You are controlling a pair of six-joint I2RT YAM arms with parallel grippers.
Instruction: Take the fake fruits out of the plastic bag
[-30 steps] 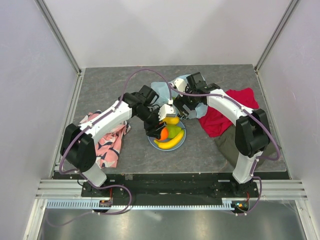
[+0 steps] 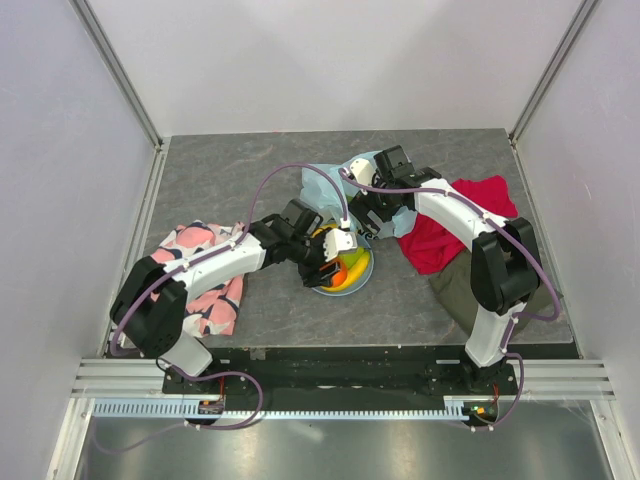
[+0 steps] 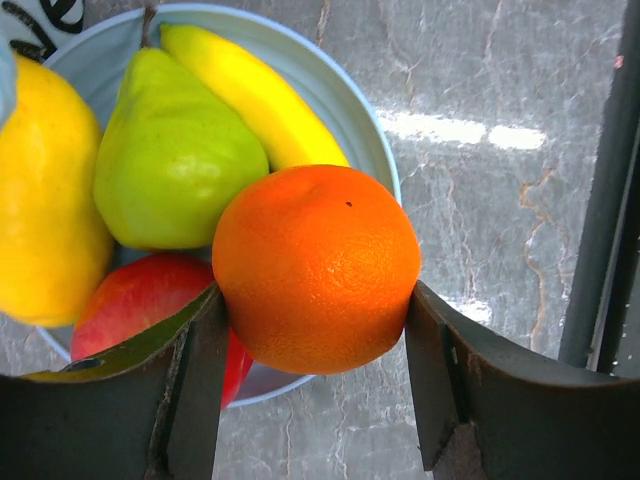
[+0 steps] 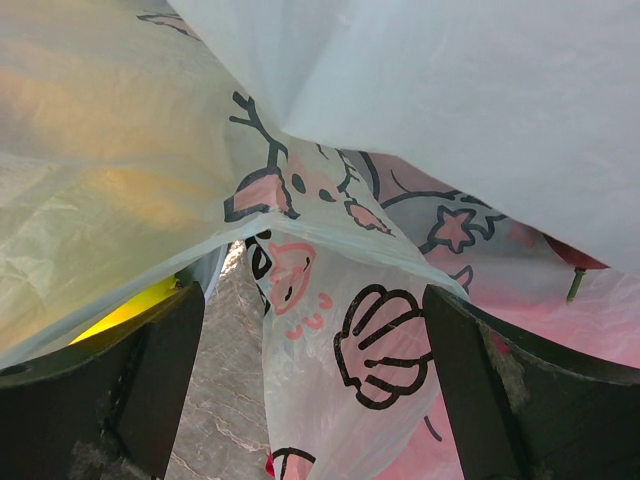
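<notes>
A blue plate [image 3: 350, 95] holds a yellow banana [image 3: 240, 80], a green pear [image 3: 170, 150], a yellow mango-like fruit [image 3: 45, 190] and a red apple [image 3: 140, 300]. An orange [image 3: 315, 260] sits between the fingertips of my left gripper, low over the plate; whether they grip it is unclear. The plastic bag [image 2: 320, 185] lies behind the plate. My right gripper is open among the bag's printed folds, which fill much of the right wrist view.
Pink patterned cloth [image 2: 210, 300] lies left. Red cloth [image 2: 485, 190] and olive cloth [image 2: 460, 305] lie right. The table's front middle is clear.
My left gripper has come down and forward over the plate, covering more of the orange in the top view. The right arm shows no visible change.
</notes>
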